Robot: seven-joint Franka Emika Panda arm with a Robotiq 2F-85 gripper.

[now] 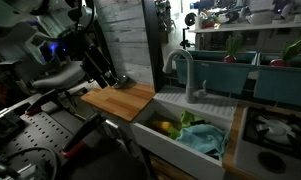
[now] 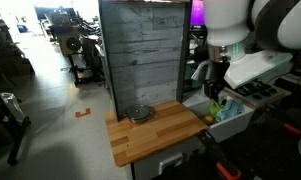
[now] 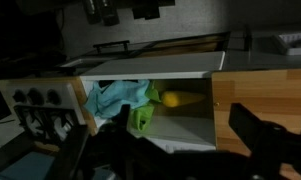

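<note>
My gripper stands open, its two dark fingers wide apart at the bottom of the wrist view with nothing seen held between them. In exterior view 1 the arm hangs at upper left, over the wooden counter (image 1: 120, 101) and left of the white sink (image 1: 148, 135). Inside the sink lie a crumpled light-blue cloth (image 1: 200, 138), a green item (image 3: 142, 117) and a yellow-orange item (image 3: 180, 99). The cloth is on the side nearer the stove, while the yellow-orange item is nearer the wooden counter. My fingers partly cover the sink in the wrist view.
A round metal pan (image 2: 138, 112) rests on the wooden counter near the grey plank wall (image 2: 145, 60). The white faucet (image 1: 187, 72) rises behind the sink. Right of the sink is a white stove with black grates (image 1: 272, 130); teal planters (image 1: 215, 76) line the back.
</note>
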